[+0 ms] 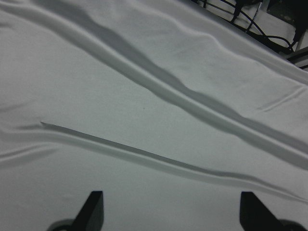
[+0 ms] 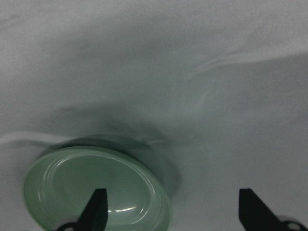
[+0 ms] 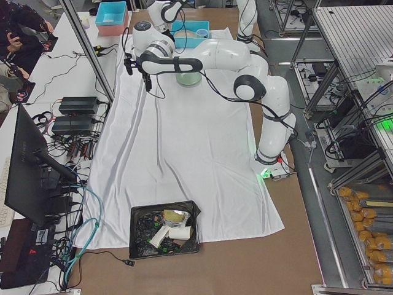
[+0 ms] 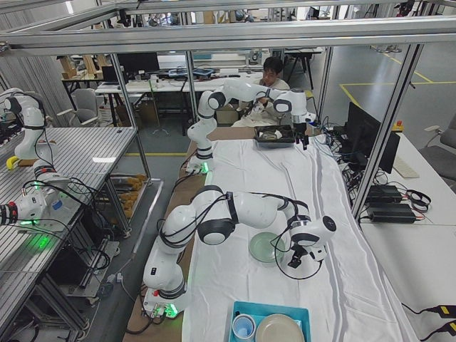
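A pale green bowl [image 4: 262,246] rests on the white cloth [image 3: 172,160]; it also fills the lower left of the right wrist view [image 2: 72,178]. My right gripper is open above the cloth beside the bowl, with nothing held. My left gripper is open over bare, wrinkled cloth with nothing between its fingers. In the camera left view, the left arm's raised end hides part of the other arm.
A blue tray [image 4: 299,317] with a plate [image 4: 278,331] and cup [image 4: 244,326] is at one end. A black bin [image 3: 141,239] with packets stands at the other. Monitor, cables and frame posts line one side; the cloth's middle is clear.
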